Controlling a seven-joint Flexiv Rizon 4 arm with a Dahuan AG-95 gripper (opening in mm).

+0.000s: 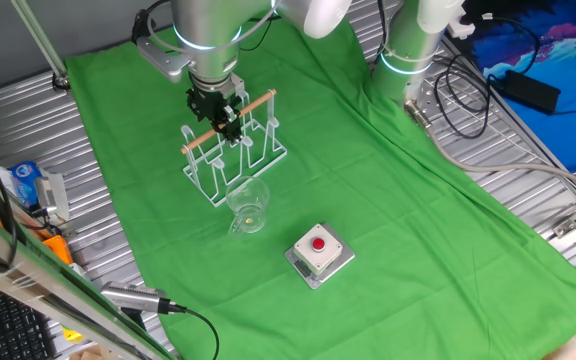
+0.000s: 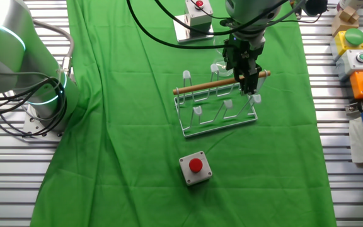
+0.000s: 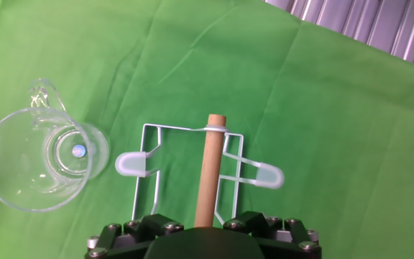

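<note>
My gripper (image 1: 232,132) points down at the wooden bar (image 1: 260,102) along the top of a white wire cup rack (image 1: 201,184). In exterior view 2 the gripper (image 2: 249,88) is near one end of that bar. The wrist view shows the bar (image 3: 211,169) running under the gripper between two white-tipped hooks; dark parts hide the fingertips. Whether the fingers are open or shut, or touch the bar, cannot be told. A clear glass mug (image 3: 45,160) stands upright on the green cloth beside the rack, its handle (image 3: 44,93) pointing up in the wrist view. No cup hangs on the visible hooks.
A red-button box (image 1: 318,248) on a metal plate sits past the mug. Another red-button box (image 2: 195,168) lies on the other side of the rack. Black cables (image 2: 188,46) hang across exterior view 2. Much of the green cloth (image 1: 418,260) is bare.
</note>
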